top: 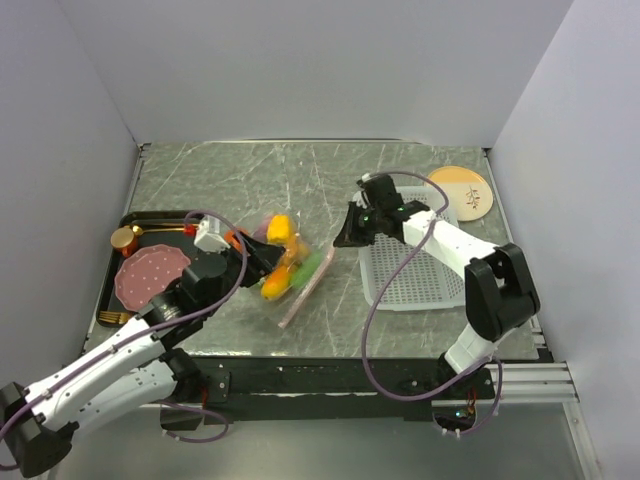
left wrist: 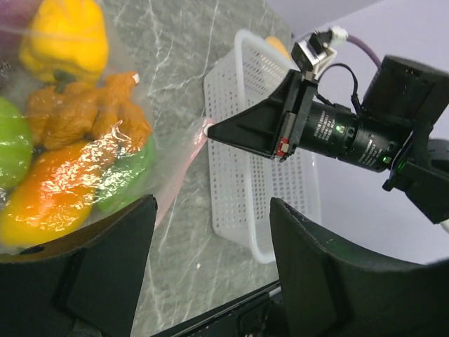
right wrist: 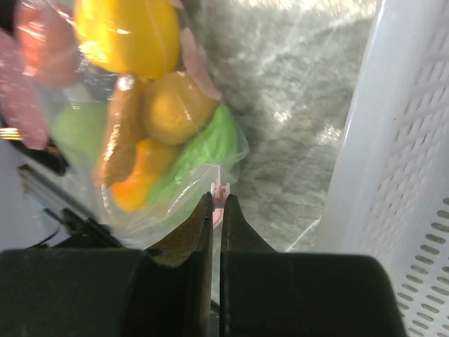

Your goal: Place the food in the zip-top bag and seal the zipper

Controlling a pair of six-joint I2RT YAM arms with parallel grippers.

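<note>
A clear zip top bag [top: 309, 282] lies mid-table with several foods inside: a yellow pepper [left wrist: 68, 38], a brown roasted piece [left wrist: 84, 116], an orange-yellow pepper [left wrist: 49, 196] and green items [right wrist: 210, 144]. Its pink zipper strip [top: 307, 290] runs slantwise along the right side. At the strip's upper end, my right gripper is shut on a corner of the bag, by the white basket. My left gripper [top: 269, 250] is open above the bag's left part, nothing between its fingers, and hides some of the food in the top view.
The white perforated basket [top: 366, 275] stands right of the bag, with a round wooden board [top: 466, 185] behind it. On the left, a black tray [top: 160, 215] bears a pink plate [top: 150, 278], cutlery and a cup. The table behind the bag is bare.
</note>
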